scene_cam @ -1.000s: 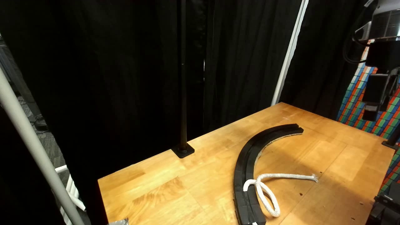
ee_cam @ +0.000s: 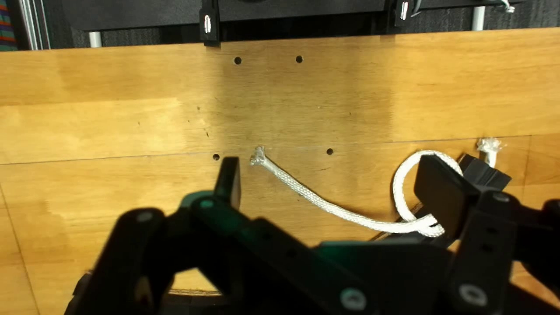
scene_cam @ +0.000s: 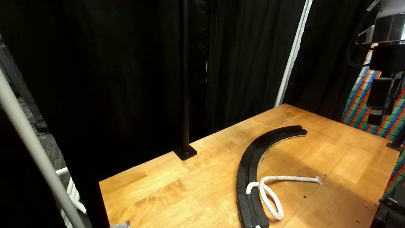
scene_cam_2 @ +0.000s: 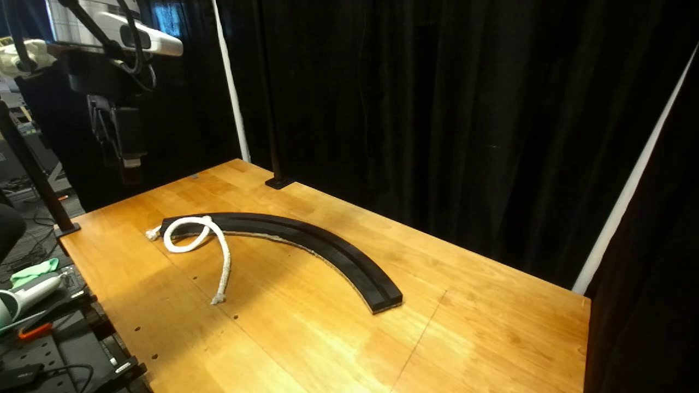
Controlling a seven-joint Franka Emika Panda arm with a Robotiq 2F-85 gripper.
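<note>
A white rope [scene_cam: 288, 178] lies in a loop over one end of a curved black channel [scene_cam: 248, 163] on the wooden table. In exterior view 2 the same rope [scene_cam_2: 226, 262] trails one frayed end onto bare wood, while its other end shows at the channel's tip. High above the table hangs my gripper [scene_cam_2: 121, 147], clear of both. From the wrist view, the two fingers of my gripper stand wide apart with only the table and rope far below between them. Part of the channel is hidden behind the gripper there.
Black posts rise from the table's edges, one with a square foot [scene_cam: 185, 152]. Dark curtains [scene_cam_2: 472, 131] close off the far side. The table [scene_cam_2: 498, 327] is bare beyond the channel. Dark equipment [ee_cam: 304, 15] lines the edge near the robot's base.
My gripper has come down very slightly in exterior view 1. The rope and the channel lie as before.
</note>
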